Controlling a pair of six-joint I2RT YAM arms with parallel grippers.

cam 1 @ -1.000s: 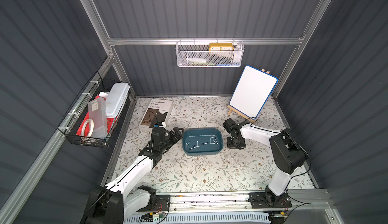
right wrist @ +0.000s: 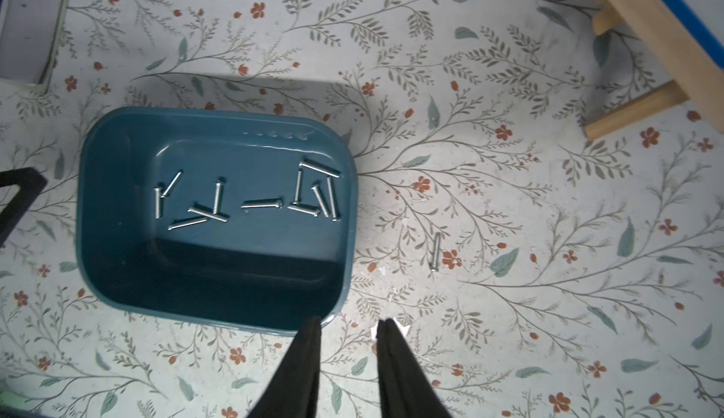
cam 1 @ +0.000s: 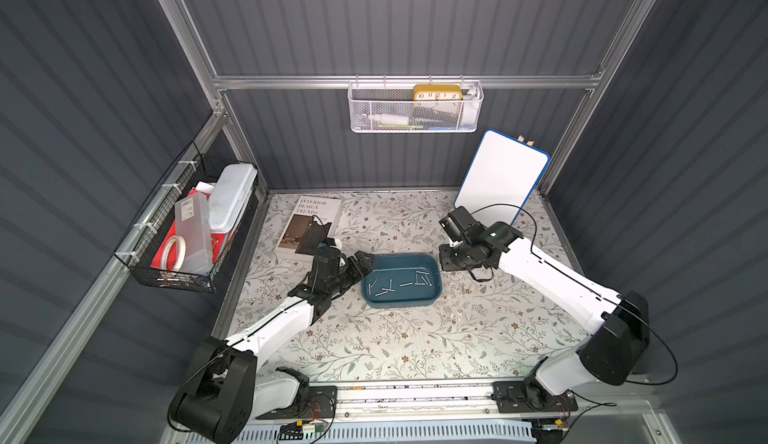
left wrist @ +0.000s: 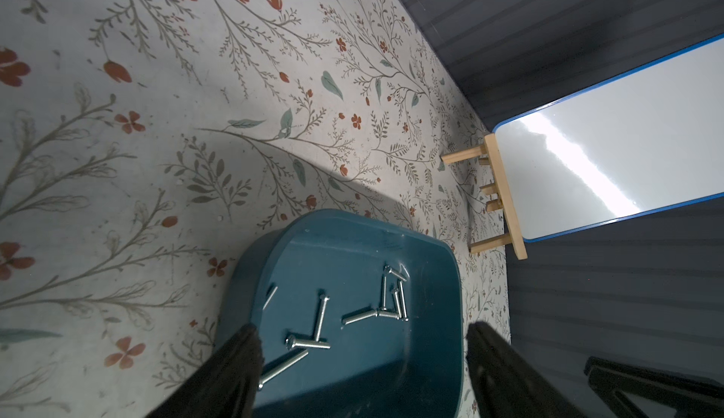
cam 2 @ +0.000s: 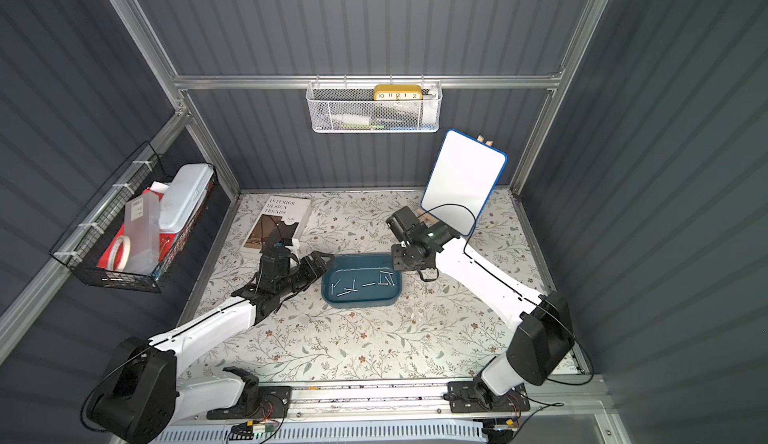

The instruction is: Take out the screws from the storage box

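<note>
Several silver screws (right wrist: 261, 203) lie scattered on the floor of the blue-green storage box (right wrist: 215, 324). One screw (right wrist: 436, 252) rests on the patterned table to the right of the box. My right gripper is shut with nothing between its fingers; it hangs above the table near the box's right side. The left gripper is wide open at the box's left end, its fingers (left wrist: 226, 388) well apart and no screw between them. In the left wrist view, the box's near part runs out of frame.
A whiteboard (cam 1: 504, 175) on a wooden easel stands at the back right, behind my right arm. A book (cam 1: 308, 211) lies at the back left. Baskets hang on the back and left walls. Table in front of the box is clear.
My right arm has stretched out and its gripper has shifted up and slightly left, nearer the box. The left gripper has crept slightly right. Screws in the box look unmoved.
</note>
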